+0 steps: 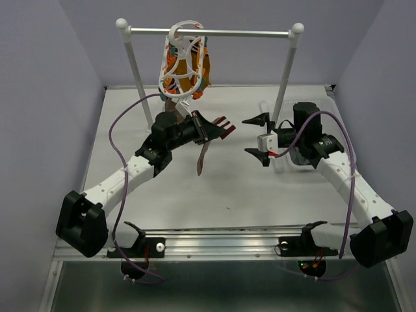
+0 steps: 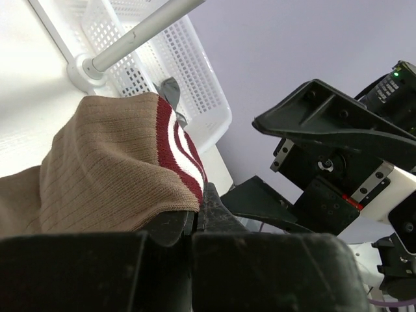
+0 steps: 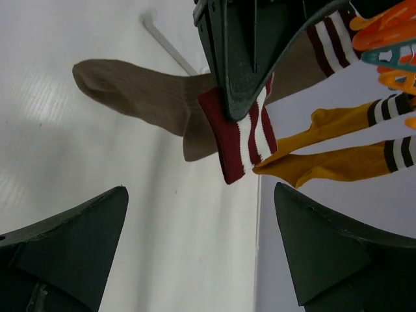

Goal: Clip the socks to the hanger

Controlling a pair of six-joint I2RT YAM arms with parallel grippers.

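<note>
A brown sock [image 2: 107, 156] with a maroon and white striped cuff is held in my left gripper [image 1: 211, 129], which is shut on it; the sock's end dangles below. My right gripper [image 1: 257, 140] stands open just to the right, its fingertips apart from the sock. Above my left gripper, the white clip hanger [image 1: 183, 58] hangs on the rail with mustard socks [image 3: 344, 159] and colored clips [image 3: 383, 26]; in the right wrist view the mustard socks show striped cuffs.
The white rail [image 1: 208, 32] stands on posts at the back. A white basket [image 2: 208, 110] with grey cloth inside is at the right, behind my right arm. The front middle of the table [image 1: 221, 195] is clear.
</note>
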